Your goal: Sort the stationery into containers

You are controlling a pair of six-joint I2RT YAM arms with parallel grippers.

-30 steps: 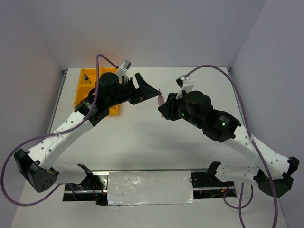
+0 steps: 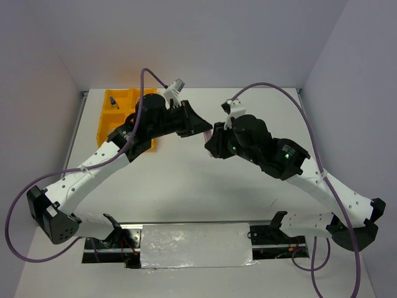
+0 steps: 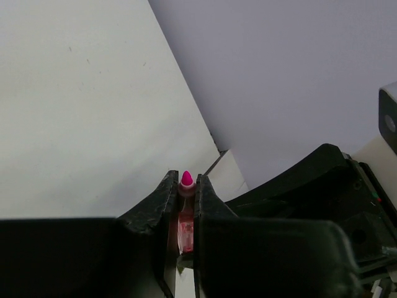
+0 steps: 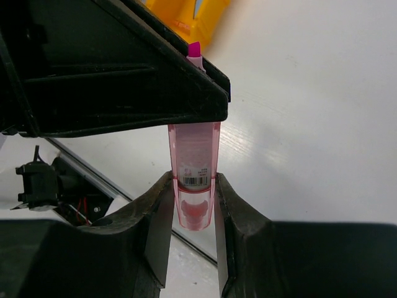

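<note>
A clear pink pen (image 2: 208,135) with a magenta tip is held roughly level above the table, between both grippers. My left gripper (image 2: 203,128) is shut on its tip end; in the left wrist view the tip (image 3: 187,179) pokes out between the fingertips. Farther back, the right gripper has one finger on each side of the clear pink cap fitted over the pen's rear end. Those fingers stand about a barrel's width apart, and whether they still press on it cannot be told. An orange compartment tray (image 2: 104,132) stands at the back left, partly hidden by the left arm.
A small dark item (image 2: 113,102) lies in the tray's upper left compartment. The white table (image 2: 186,186) is bare in front of the grippers and at the right. Both arms nearly meet in the middle.
The left gripper's fingers, wide open a second ago, have come together around the pen's tip end. Its wrist has shifted slightly to the right. Pen and right gripper have moved slightly left.
</note>
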